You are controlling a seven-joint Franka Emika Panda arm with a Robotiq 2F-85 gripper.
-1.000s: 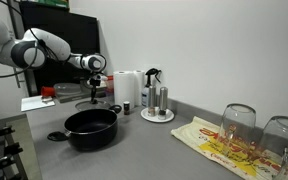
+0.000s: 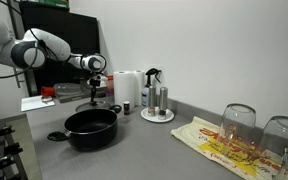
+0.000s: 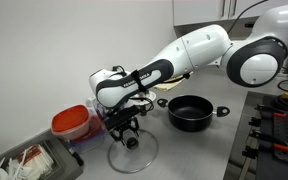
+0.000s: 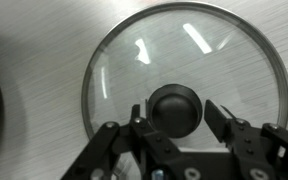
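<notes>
A round glass lid [image 4: 124, 85] with a metal rim lies flat on the table, its black knob [image 4: 174, 110] facing up. My gripper is right over it, one finger [image 4: 138, 118] to the left of the knob and the other [image 4: 214, 116] to the right, both very close to its sides. Whether they press on the knob does not show. In exterior view 2 the gripper [image 3: 127, 134] points down at the knob. An empty black pan [image 2: 90, 128] stands apart from the lid [image 2: 90, 104].
Behind the pan are a paper roll [image 2: 127, 88] and a plate [image 2: 157, 115] with bottles and shakers. Two glass jars [image 2: 237, 124] stand on a yellow cloth [image 2: 212, 143] at the right. A red container [image 3: 70, 123] is near the lid. The front middle of the table is clear.
</notes>
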